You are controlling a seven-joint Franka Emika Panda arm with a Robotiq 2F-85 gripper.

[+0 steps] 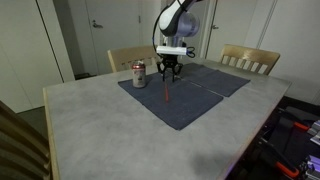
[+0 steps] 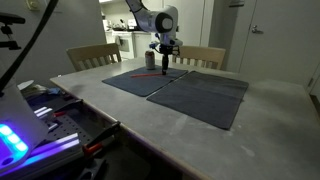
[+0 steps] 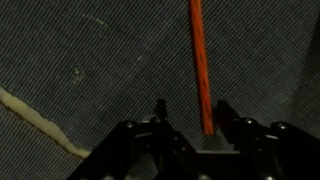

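A thin orange stick point(image 3: 203, 65) lies on a dark ribbed cloth, its near end between my two fingertips and closer to the right one. My gripper is part open; a gap shows between the left finger and the stick. In exterior view 1 the gripper point(image 1: 168, 72) is low over the cloth at the far end of the stick point(image 1: 167, 93). From the other side, exterior view 2 has the stick point(image 2: 149, 76) flat on the cloth beside the gripper point(image 2: 164, 71). Whether the right finger touches it is unclear.
A can point(image 1: 139, 74) stands left of the gripper at the dark cloth's point(image 1: 190, 117) far edge. A second dark cloth point(image 2: 205, 96) lies alongside. A pale cord-like strip point(image 3: 40, 122) crosses the wrist view's lower left. The grey table point(image 1: 95, 130) is bare at left and front.
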